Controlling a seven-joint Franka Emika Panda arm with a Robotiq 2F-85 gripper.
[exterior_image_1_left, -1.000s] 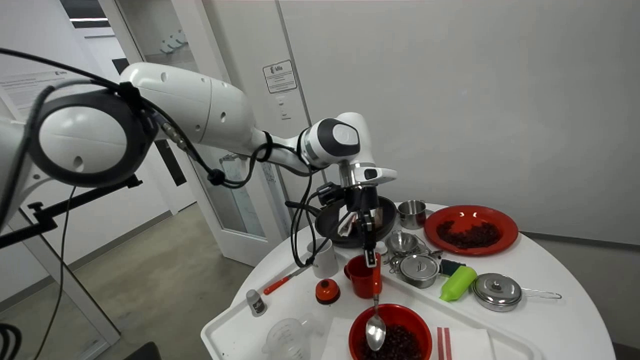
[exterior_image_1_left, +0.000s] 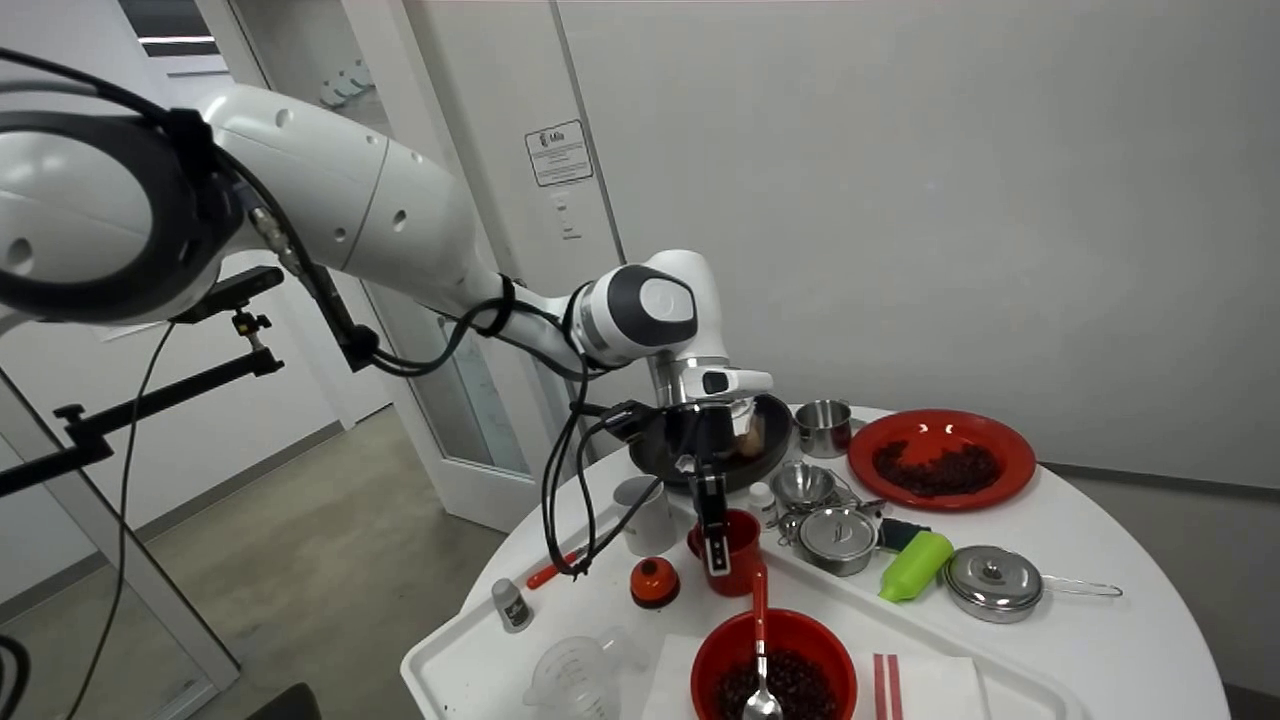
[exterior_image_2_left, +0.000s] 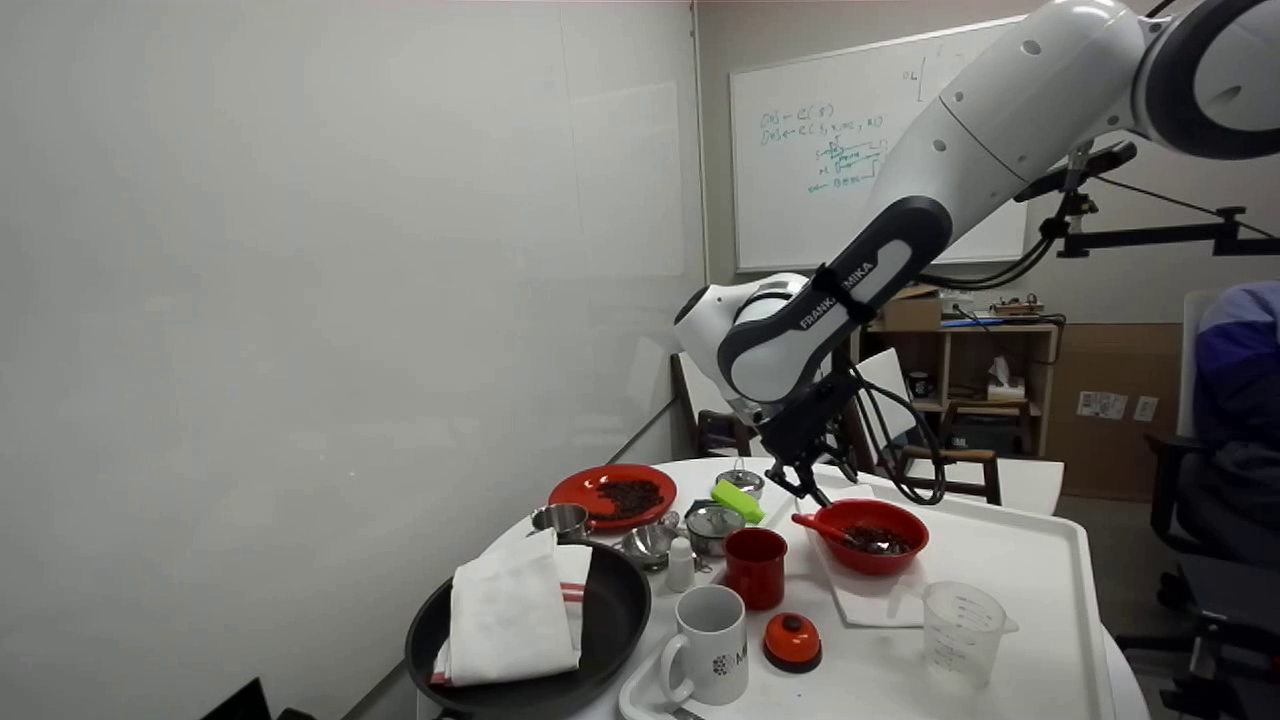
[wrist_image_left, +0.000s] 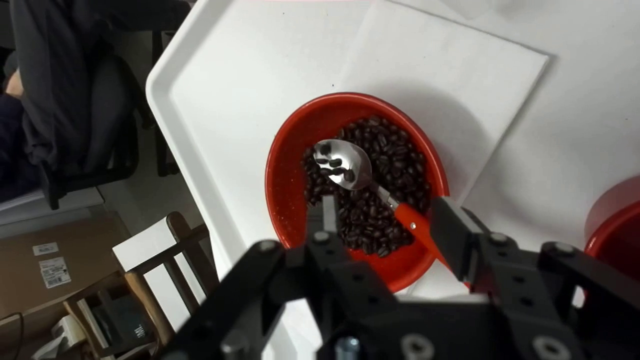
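Observation:
A red bowl (wrist_image_left: 276, 180) of dark beans (wrist_image_left: 402, 156) stands on a folded white napkin (wrist_image_left: 432, 72). In it rests a metal spoon (wrist_image_left: 354, 157) with a few beans in its scoop. The spoon's orange-red handle (wrist_image_left: 414, 223) leans out over the rim. My gripper hovers above the bowl, its fingers part open. The handle runs between the fingers, close to the right-hand one in the wrist view, which hides part of it. Whether they touch is unclear. In exterior view 1 the fingers (exterior_image_1_left: 716, 546) stand just beside the handle's upper end.
Close to the bowl is a red mug (exterior_image_2_left: 756, 570). A white mug (exterior_image_2_left: 710, 648), an orange service bell (exterior_image_2_left: 792, 642) and a clear measuring jug (exterior_image_2_left: 963, 636) share the white tray (exterior_image_2_left: 1074, 576). Pots, a pan (exterior_image_2_left: 624, 612) and a red plate (exterior_image_1_left: 1014, 462) crowd the table behind.
In exterior view 1 my gripper has moved left and down. The spoon, earlier upright at my fingers, has sunk lower into the bowl. The bowl has shifted slightly left.

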